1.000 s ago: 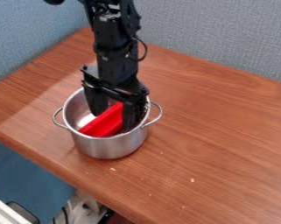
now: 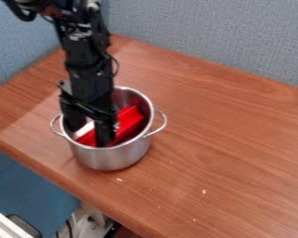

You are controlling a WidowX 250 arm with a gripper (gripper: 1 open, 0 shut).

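Note:
A steel pot (image 2: 114,156) with two side handles stands on the wooden table at the left. A red object (image 2: 130,121) lies inside it, partly hidden. My black gripper (image 2: 94,132) reaches down into the pot, over the red object. The gripper is open; its fingertips are partly hidden, and whether they touch the red object is unclear.
The wooden tabletop (image 2: 226,158) is clear to the right of the pot. The table's edge runs close by the pot on the lower left. Grey-blue padded walls stand behind and left.
The gripper has moved left within the pot, from the right side toward the middle-left, uncovering more of the red object on the right.

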